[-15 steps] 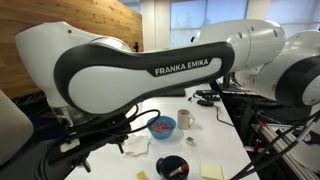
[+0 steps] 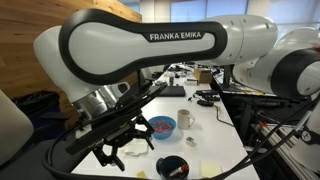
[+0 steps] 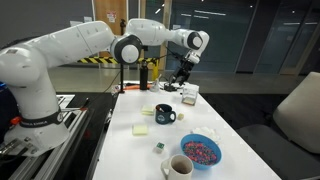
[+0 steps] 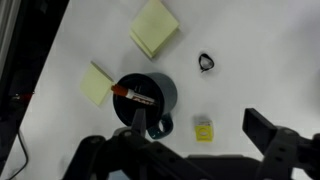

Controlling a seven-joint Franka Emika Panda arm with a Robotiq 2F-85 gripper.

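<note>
My gripper stands open above the white table, its two fingers far apart with nothing between them. In exterior view 1 the gripper (image 2: 108, 152) hangs left of a black mug (image 2: 175, 167). The wrist view looks down into this mug (image 4: 150, 84); an orange-and-dark marker-like thing (image 4: 131, 95) lies in it or across it. A small yellow block (image 4: 204, 132) shows beside the mug's handle, between the fingers in the picture but below them. Exterior view 2 has the gripper (image 3: 178, 82) at the far end of the table, beyond the mug (image 3: 164, 114).
Yellow note pads (image 4: 153, 27) lie near the mug, with a small dark ring-like piece (image 4: 206, 62) apart. A blue bowl with reddish contents (image 3: 201, 150), a white mug (image 3: 177, 168) and a small cube (image 3: 158, 147) stand elsewhere. A white cloth (image 2: 139, 147) lies near the bowl.
In exterior view 1 the arm and gripper have moved to the right, nearer the black mug. The objects on the table have not visibly moved.
</note>
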